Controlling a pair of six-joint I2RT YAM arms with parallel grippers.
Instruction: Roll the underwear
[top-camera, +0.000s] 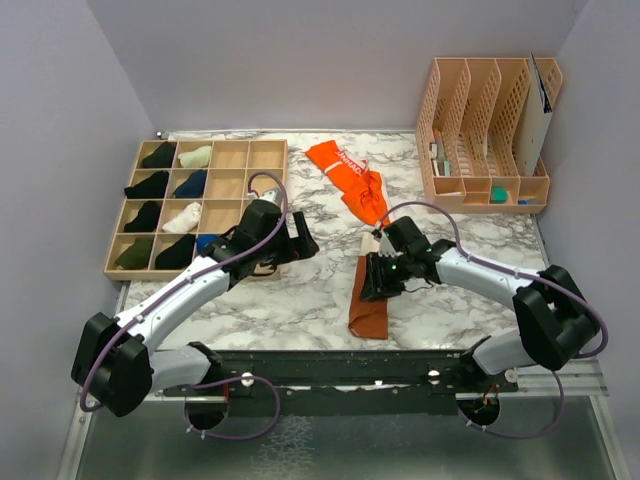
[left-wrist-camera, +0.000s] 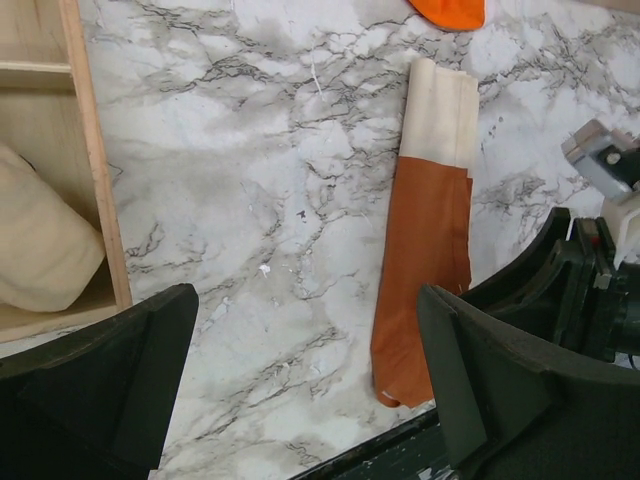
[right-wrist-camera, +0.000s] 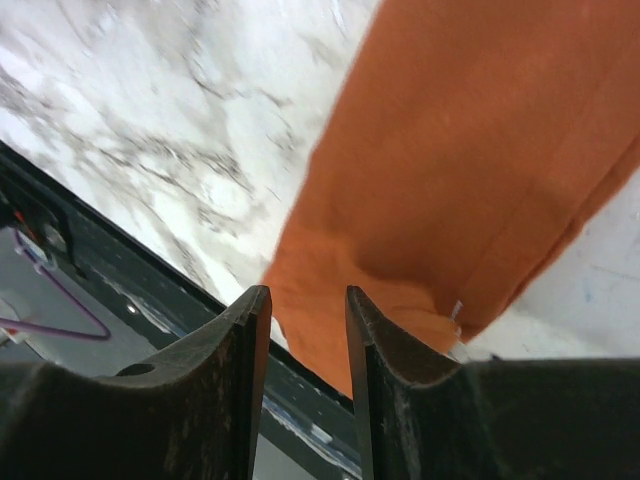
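Observation:
The underwear, a rust-brown strip (left-wrist-camera: 425, 230) with a cream end, lies folded long and narrow on the marble table. Its cream end (left-wrist-camera: 440, 115) points to the back, and its brown end (top-camera: 368, 322) lies close to the front edge. Over the brown part hovers my right gripper, fingers part open with a narrow gap and no cloth between them. A small fold of the near end shows just beyond its fingertips. My left gripper (top-camera: 311, 232) stands open and empty above the table, to the left of the strip, its fingers wide apart (left-wrist-camera: 130, 370).
A wooden divided box (top-camera: 228, 187) with several rolled items stands at the left. An orange cloth (top-camera: 350, 180) lies at the back. A peach organiser (top-camera: 480, 190) fills the back right. Bare marble lies left of the strip.

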